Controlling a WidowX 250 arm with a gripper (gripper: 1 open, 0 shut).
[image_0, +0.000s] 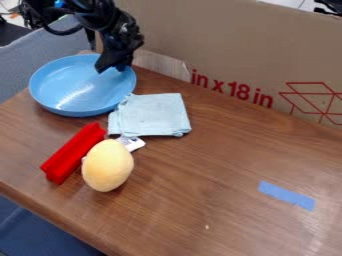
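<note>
My black gripper (112, 62) is at the back rim of a blue plate (70, 91) in the camera view; its fingers are dark and small, so whether they are open or shut cannot be told. A folded light-blue cloth (152, 115) lies right of the plate. A red elongated object (71, 152) and a pale yellow rounded object (107, 167) lie in front, with a small white item (131, 142) beside them.
A cardboard panel (241, 45) with red print stands along the back of the wooden table (227, 170). A blue tape strip (286, 195) lies on the right. The table's right half is mostly clear.
</note>
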